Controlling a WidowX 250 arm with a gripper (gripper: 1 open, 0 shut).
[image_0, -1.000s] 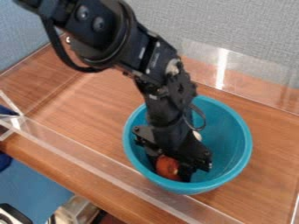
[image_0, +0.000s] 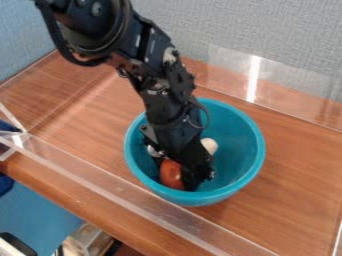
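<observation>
My black gripper (image_0: 179, 166) reaches down into a turquoise bowl (image_0: 239, 150) on the wooden table. It is shut around a red round object (image_0: 171, 175) low in the bowl's front left, though the fingertips are partly hidden. A pale object (image_0: 209, 145) shows in the bowl behind the gripper.
The wooden table (image_0: 287, 200) has clear room left and right of the bowl. A clear strip runs along its front edge, and a clear panel stands along the back before a grey wall. Blue items and a wooden piece lie off the lower left edge.
The bowl, the red object and my gripper have shifted left and slightly back, and the arm stands a little more upright.
</observation>
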